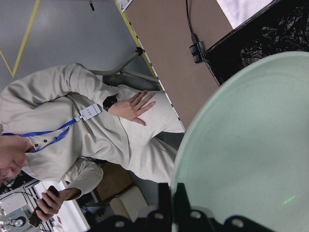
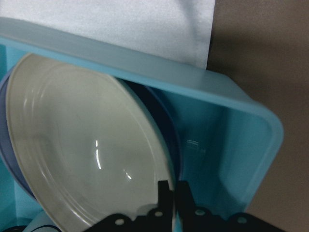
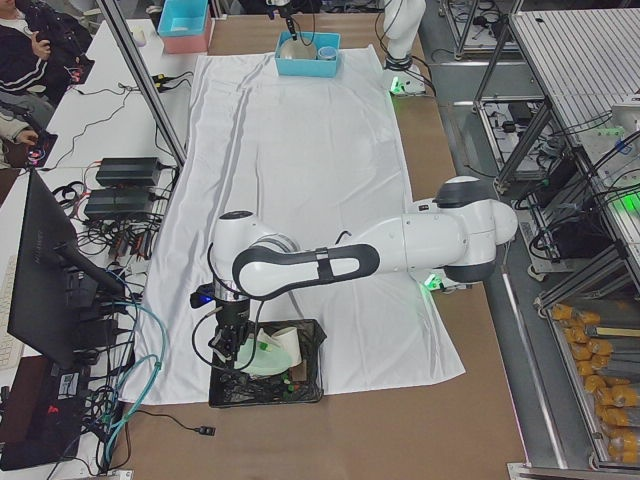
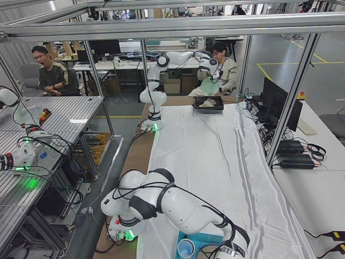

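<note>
In the left wrist view a pale green round dish fills the right side, with my left gripper shut on its edge, above the black-lined crate. In the right wrist view my right gripper is shut on the rim of a cream bowl, which sits tilted in a blue bin with a blue bowl beneath it.
A white cloth covers the middle of the table and is clear between the crate and the bin. A seated person is close behind the crate. A monitor and cables line the left side.
</note>
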